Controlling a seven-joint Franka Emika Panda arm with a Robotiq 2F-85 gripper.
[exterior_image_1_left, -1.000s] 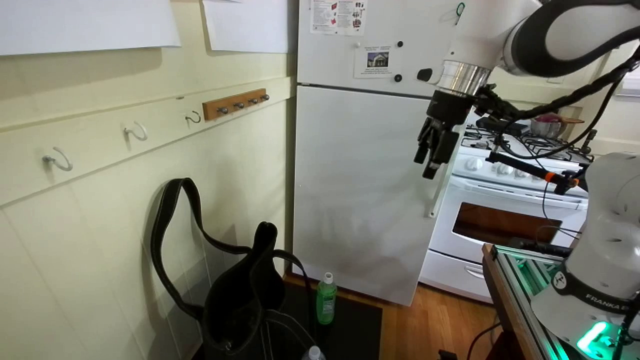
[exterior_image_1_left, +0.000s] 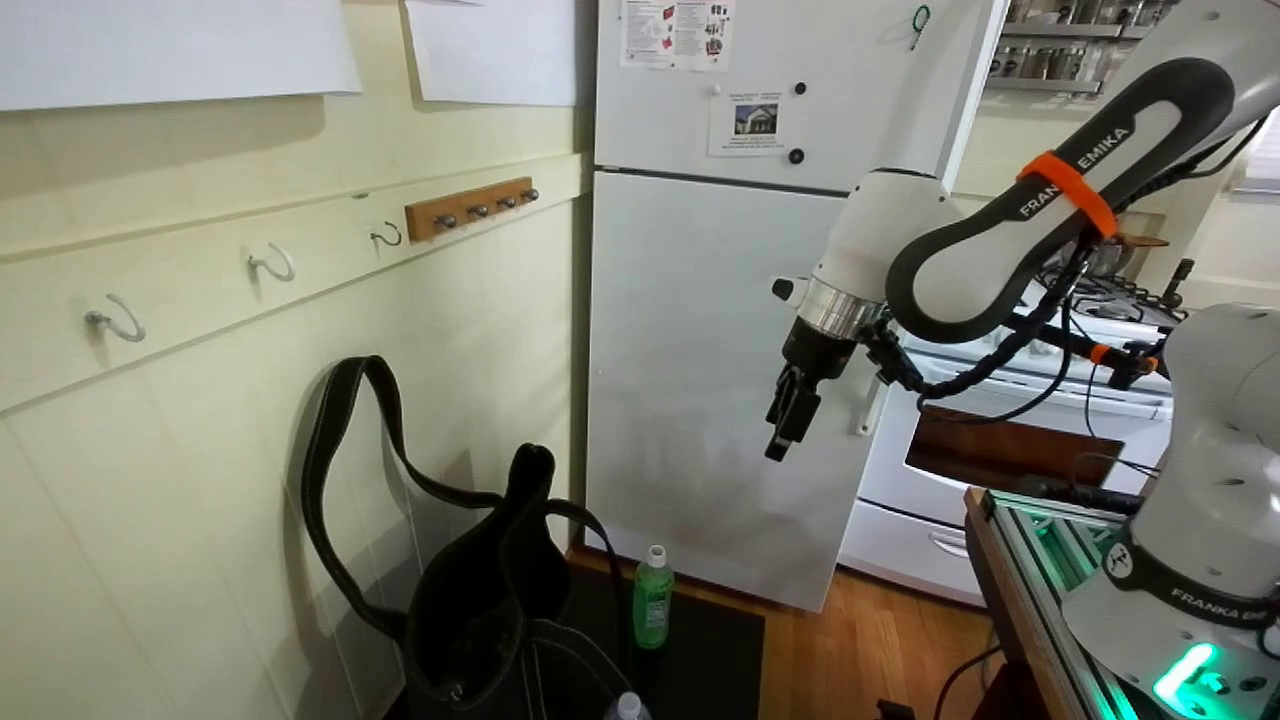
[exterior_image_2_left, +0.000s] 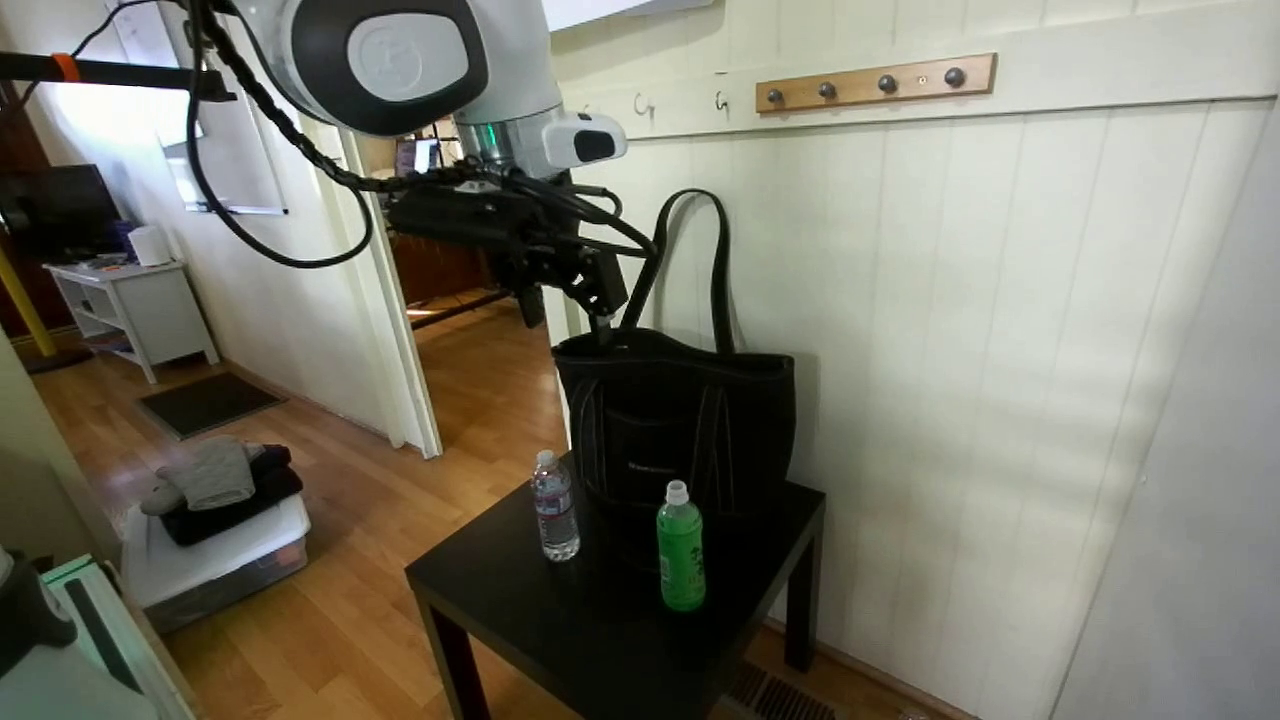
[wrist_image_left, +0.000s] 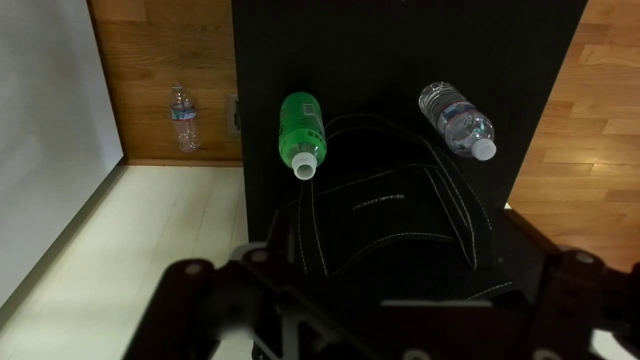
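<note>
A black tote bag (exterior_image_2_left: 678, 408) stands upright on a small black table (exterior_image_2_left: 516, 612), one handle loop raised against the wall. In front of the bag are a green bottle (exterior_image_2_left: 681, 558), uncapped at the top as the wrist view shows, and a clear water bottle (exterior_image_2_left: 555, 510) with a white cap. My gripper (exterior_image_1_left: 786, 420) hangs in the air, pointing down, in front of the fridge and well above the table. Its fingers are apart, and the wrist view shows the bag (wrist_image_left: 384, 210) below, with nothing held between the fingers.
Hooks (exterior_image_1_left: 274, 262) and a wooden peg rack (exterior_image_1_left: 471, 209) line the wall above the bag. The fridge (exterior_image_1_left: 708, 384) closes off one side. Another clear bottle (wrist_image_left: 184, 120) is on the floor beside the table. The table's front part is bare.
My arm has swung left and lower in exterior view 1, bringing the gripper toward the bag. The bag and the green bottle stand where they were.
</note>
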